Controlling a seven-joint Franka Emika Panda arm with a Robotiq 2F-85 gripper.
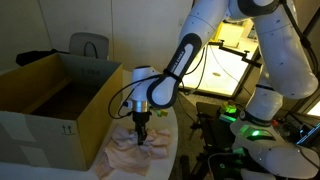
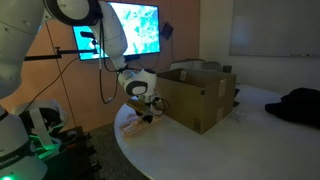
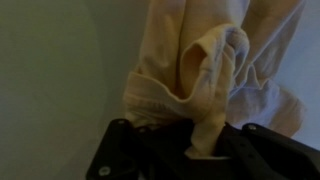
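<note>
A pale pinkish cloth lies crumpled on the white table, beside the cardboard box. Above its back part, my gripper points down with its tips at the fabric. In the wrist view, a bunched fold of the cloth runs in between the dark fingers of my gripper, which is shut on it. The rest of the cloth spreads out beyond the fingers. From the other side, the cloth shows low on the table under my gripper.
A large open cardboard box stands close by the cloth, its wall near the arm. Behind is a grey chair. In the second exterior view, the white table has clear room in front of the box.
</note>
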